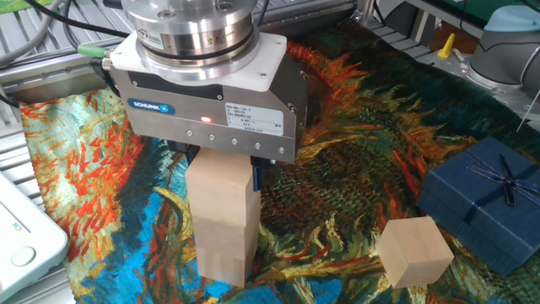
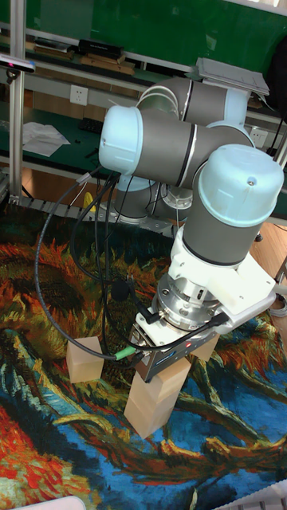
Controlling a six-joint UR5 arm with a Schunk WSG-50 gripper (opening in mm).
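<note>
Three pale wooden blocks make an upright stack in exterior view 2, each upper block (image 1: 221,190) resting squarely on the one below. Over the stack sits my gripper (image 1: 219,169), pointing down. Its dark fingers (image 1: 260,175) flank the upper block, one at its left behind a corner, one along its right side. Whether they press on the wood or leave a slight gap cannot be told. From exterior view 3 the stack (image 2: 153,404) stands beneath the gripper body, which hides the fingertips.
A loose wooden cube (image 1: 415,253) lies right of the stack, near a dark blue ribboned box (image 1: 485,198). Exterior view 3 shows one block (image 2: 85,359) left of the stack and another (image 2: 203,347) behind it. A white device (image 1: 25,232) stands at the left edge.
</note>
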